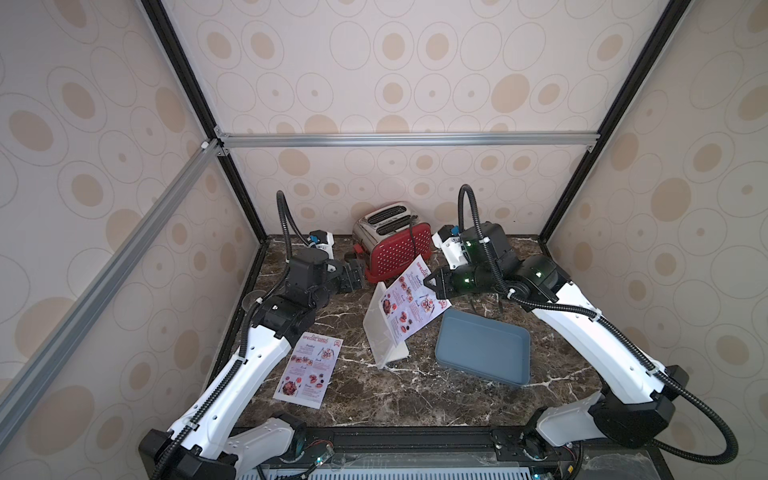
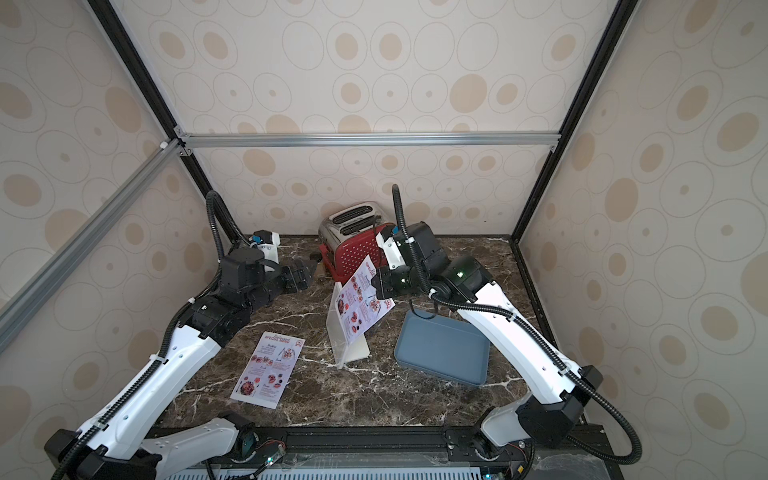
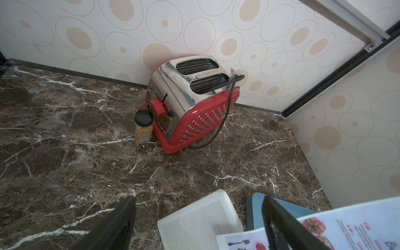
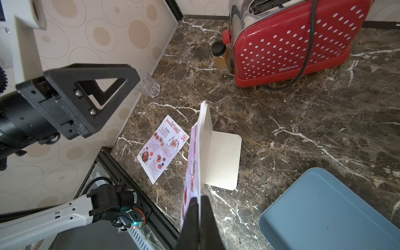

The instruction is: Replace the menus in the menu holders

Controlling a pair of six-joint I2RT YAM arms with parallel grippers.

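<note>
My right gripper (image 1: 433, 281) is shut on the edge of a printed menu sheet (image 1: 412, 302). In the right wrist view this sheet (image 4: 191, 175) appears nearly edge-on between the fingers, close beside the upright of the white menu holder (image 4: 223, 160). Seen from the top left, the sheet covers part of the holder (image 1: 376, 324); whether it sits in the holder cannot be told. Left of the holder, my left gripper stands open with nothing between its fingers. A second menu (image 1: 309, 371) lies flat on the table, printed side up.
Behind the holder stand a red toaster (image 3: 193, 108) with a hanging cord and a small spice jar (image 3: 143, 128). A blue-grey tray (image 1: 483, 348) lies to the right, empty. A clear glass (image 4: 148, 85) is near the left wall.
</note>
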